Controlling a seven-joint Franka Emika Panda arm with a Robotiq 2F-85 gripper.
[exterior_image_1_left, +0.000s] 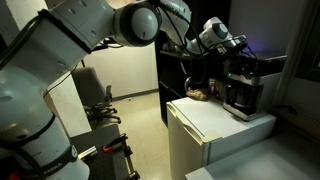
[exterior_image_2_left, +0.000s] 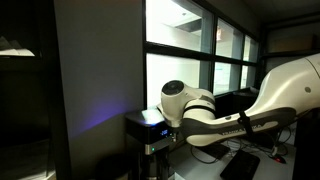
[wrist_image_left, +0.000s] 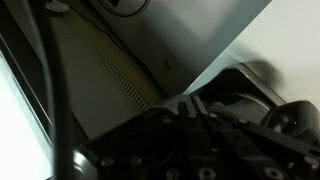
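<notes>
A black coffee maker (exterior_image_1_left: 243, 95) stands on the white counter in exterior view 1. My gripper (exterior_image_1_left: 239, 66) is at the top of the machine, dark against dark, so contact is hard to judge. From the wrist view, my gripper looks shut, with nothing visible between its fingers. Just beyond the fingertips lies a dark, glossy rounded rim (wrist_image_left: 240, 78), apparently the machine's top. In exterior view 2 the arm's white links reach toward the machine, and the gripper's fingers cannot be made out there.
Brownish items (exterior_image_1_left: 198, 94) sit on the white counter top (exterior_image_1_left: 205, 118), beside the coffee maker. A pale wall (wrist_image_left: 215, 35) rises close to the gripper in the wrist view. An office chair (exterior_image_1_left: 97, 98) stands on the floor to the left. The counter's front part is bare.
</notes>
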